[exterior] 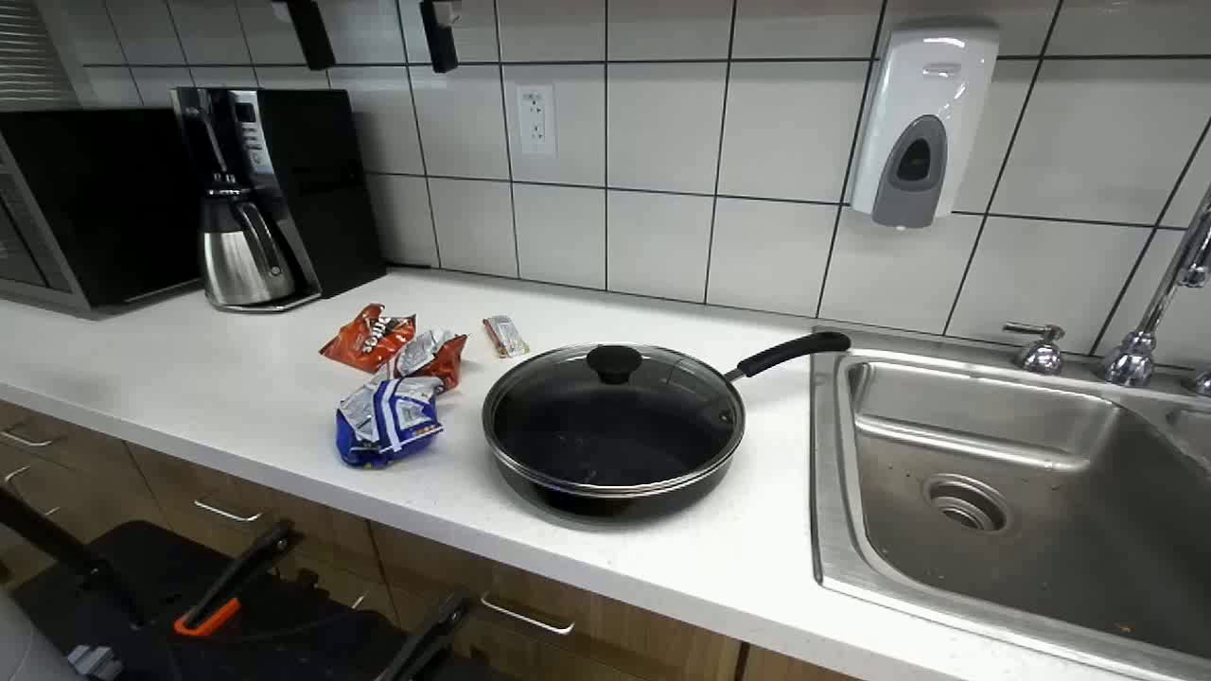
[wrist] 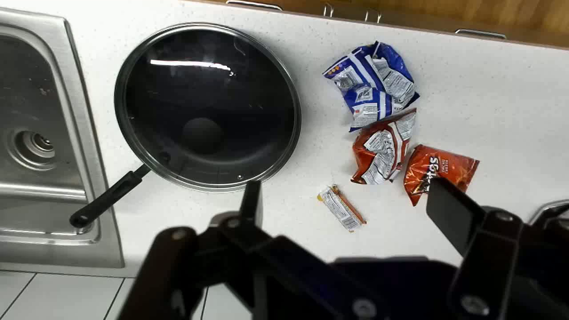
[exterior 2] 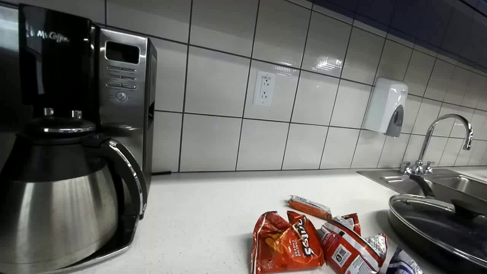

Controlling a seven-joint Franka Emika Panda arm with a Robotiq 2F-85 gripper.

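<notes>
My gripper is open above the counter, its dark fingers wide apart and nothing held between them. Below the gap, a small orange-and-white wrapped bar [wrist: 342, 209] lies on the counter. Three crumpled snack bags cluster nearby: a blue one [wrist: 376, 85], a red-and-silver one [wrist: 382, 149] and a red Doritos bag [wrist: 445, 166]. To their left in the wrist view sits a black pan [exterior: 613, 499], covered by a glass lid [exterior: 613, 420] with a black knob [exterior: 613, 363]. The pan's handle [exterior: 795, 353] points toward the sink and wall. In exterior view 2 the blue bag [exterior 2: 404, 263] is cut off.
A steel sink [exterior: 834, 488] with a faucet [exterior 2: 428, 141] adjoins the pan's side. The coffee maker [exterior: 318, 187] with its steel carafe [exterior: 244, 250] stands at the other end. A soap dispenser [exterior: 925, 125] hangs on the tiled wall. Counter between coffee maker and bags is clear.
</notes>
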